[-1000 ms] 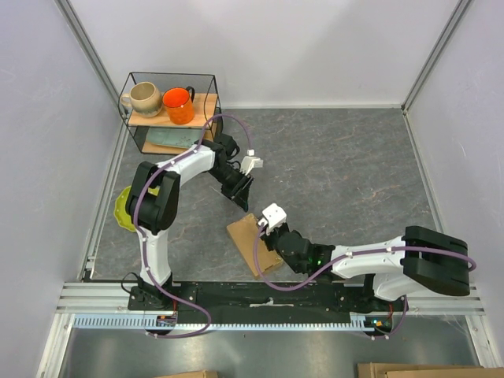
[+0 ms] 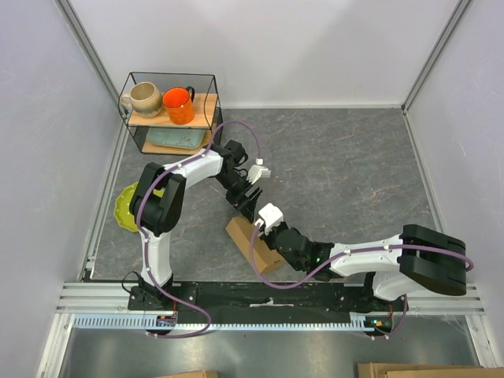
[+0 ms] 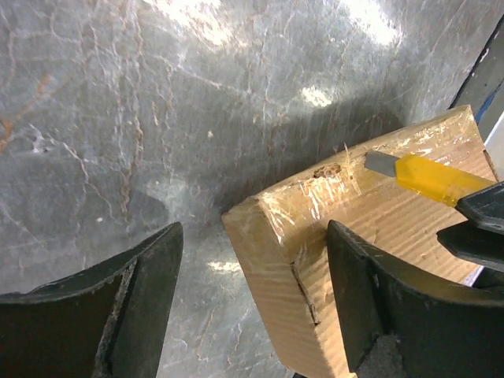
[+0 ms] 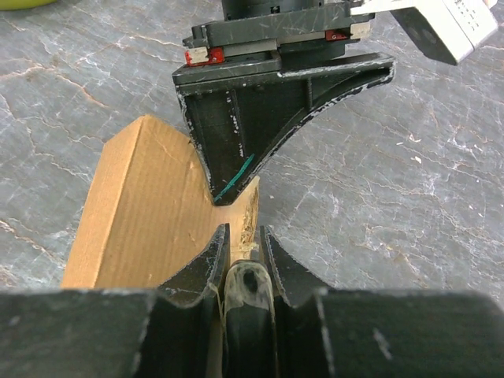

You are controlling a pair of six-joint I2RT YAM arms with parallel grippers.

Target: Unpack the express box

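The brown cardboard box (image 2: 256, 245) lies tilted on the grey floor, with clear tape along its edge in the left wrist view. Over its far corner stands my left gripper, fingers part open; one finger (image 3: 354, 268) is over the box and the other is beside it, with nothing gripped. My right gripper is shut on a cutter, whose yellow body (image 3: 441, 179) and grey blade lie at the taped edge in the left wrist view. From the right wrist view, only the cutter's dark rounded end (image 4: 249, 285) shows clearly.
A yellow-green dish (image 2: 124, 209) lies at the left. Behind it a wire rack (image 2: 172, 127) holds an orange mug (image 2: 179, 105) and a beige mug (image 2: 145, 99). Floor to the right and back is clear.
My left gripper has come down and slightly right onto the box's far corner, and its fingers have spread. The right arm has shifted only slightly left.
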